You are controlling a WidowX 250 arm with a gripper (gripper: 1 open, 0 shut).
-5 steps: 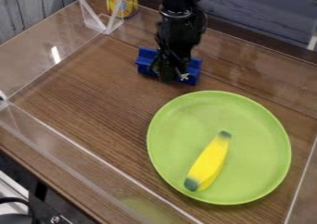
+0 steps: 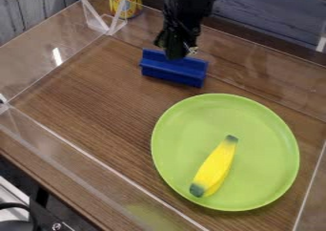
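My black gripper (image 2: 178, 42) hangs just above and behind a blue rectangular block (image 2: 173, 73), which rests on the wooden table at the upper middle. Whether the fingers are open or shut is hard to make out against the dark body, and I see nothing clearly held. A yellow banana-like piece (image 2: 213, 166) with green ends lies on a large green plate (image 2: 254, 130) at the lower right.
A yellow-and-blue can (image 2: 124, 1) stands at the back left, with clear plastic pieces near it. The table's left half (image 2: 90, 111) is mostly bare wood, bordered by transparent edging.
My gripper has risen from down over the blue block toward the back, leaving the block in full view on the table.
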